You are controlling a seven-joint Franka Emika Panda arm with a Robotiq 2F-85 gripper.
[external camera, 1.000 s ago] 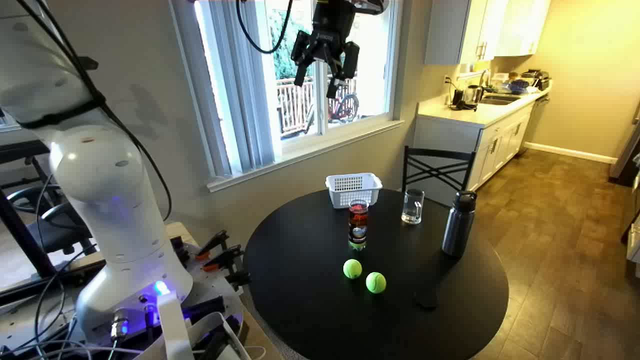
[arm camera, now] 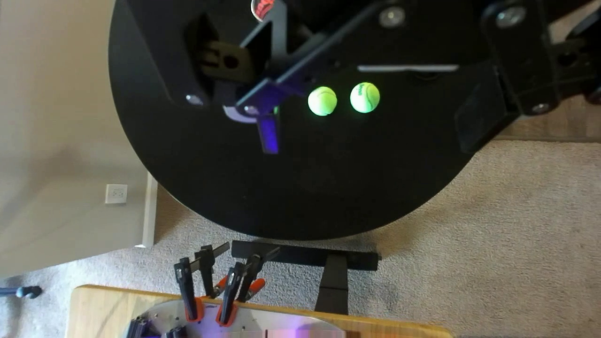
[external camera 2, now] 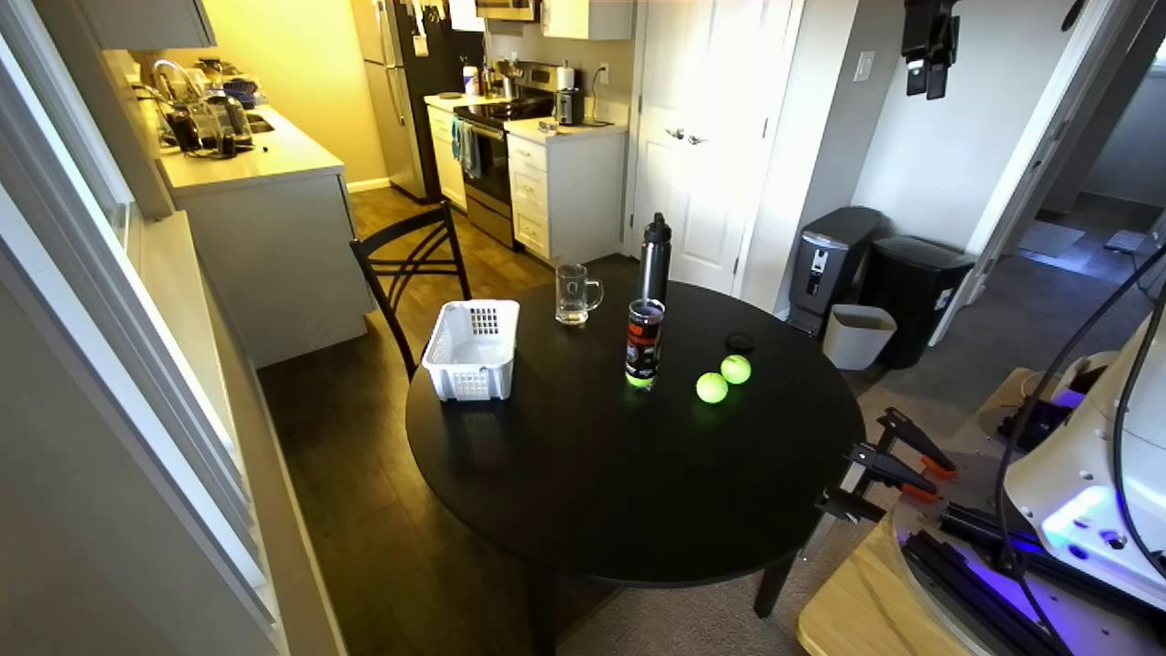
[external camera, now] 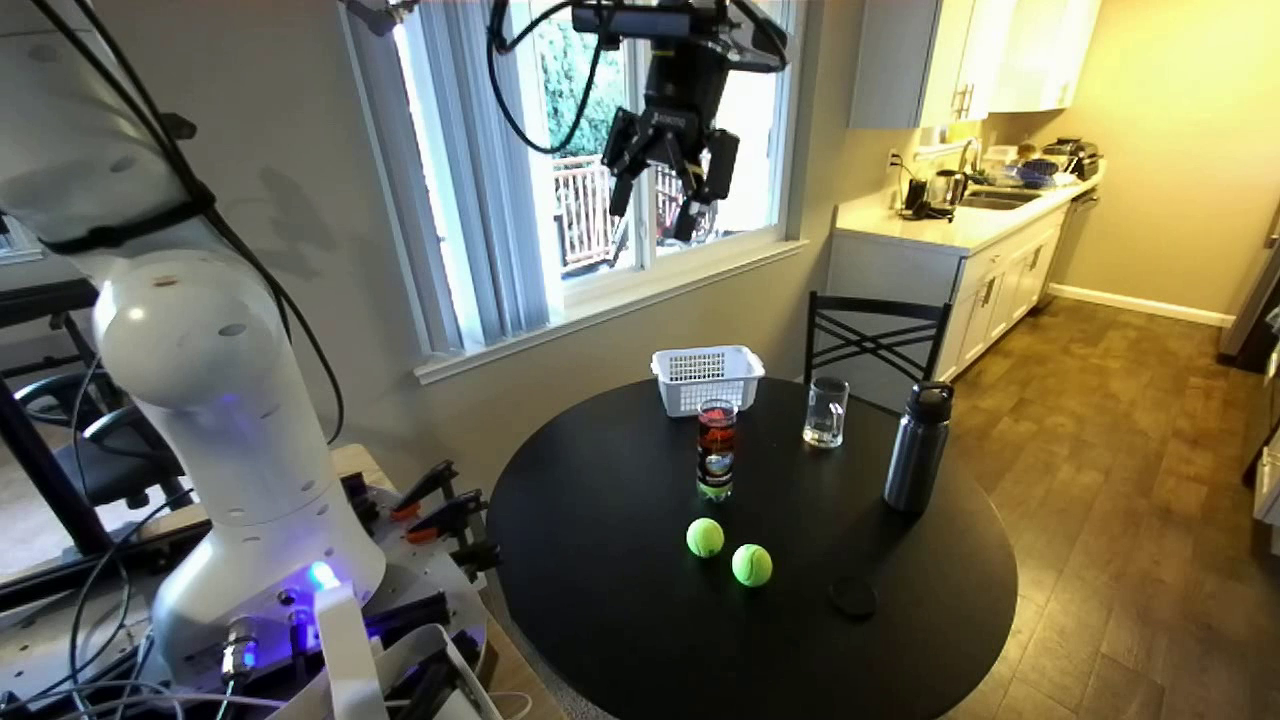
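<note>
High above the table, in front of the window in exterior view 1, my gripper (external camera: pixel 655 209) stands open with empty space between its fingers. Exterior view 2 catches only its lower part at the top right. Two yellow-green tennis balls, a left one (external camera: pixel 705 538) and a right one (external camera: pixel 752 565), lie close together on the round black table (external camera: pixel 624 636). Behind them a clear tennis-ball can (external camera: pixel 716 454) stands upright, green showing at its bottom. In the wrist view both balls (arm camera: pixel 322 101) (arm camera: pixel 365 97) appear between the spread fingers, well below them; the can is mostly hidden there.
A white basket (external camera: pixel 708 382) sits at the table's window side. The glass mug (external camera: pixel 825 414) and the dark bottle (external camera: pixel 918 450) stand towards the chair (external camera: pixel 876 336). Near the balls lies a flat black disc (external camera: pixel 853 598). Clamps (external camera: pixel 446 516) edge the robot's base. The table's front is bare.
My gripper has come down somewhat and shifted slightly right in exterior view 1, its fingers still open. The balls, can and other tabletop things rest where they were.
</note>
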